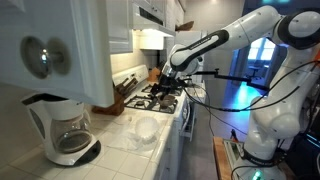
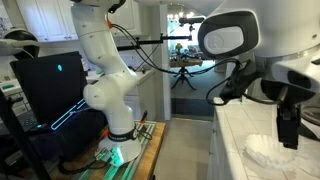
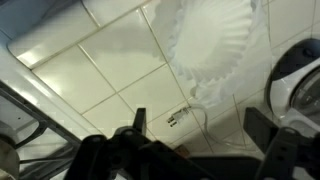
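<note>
My gripper is open above the tiled counter (image 3: 130, 65), its dark fingers apart with nothing between them. In the wrist view a white fluted paper filter, or bowl-like piece (image 3: 212, 38), lies ahead of the fingers near the top. The same white piece (image 1: 147, 128) rests on the counter in the first exterior view, nearer the coffee maker (image 1: 68, 130) than my hand is. From the other side, the white piece (image 2: 270, 150) shows below and left of the dark gripper (image 2: 288, 130).
Beyond my arm is a stove (image 1: 150, 102). A white cabinet door (image 1: 85, 45) fills the upper left of that view. A thin pale cord (image 3: 205, 125) lies on the tiles. Crumpled clear plastic surrounds the white piece.
</note>
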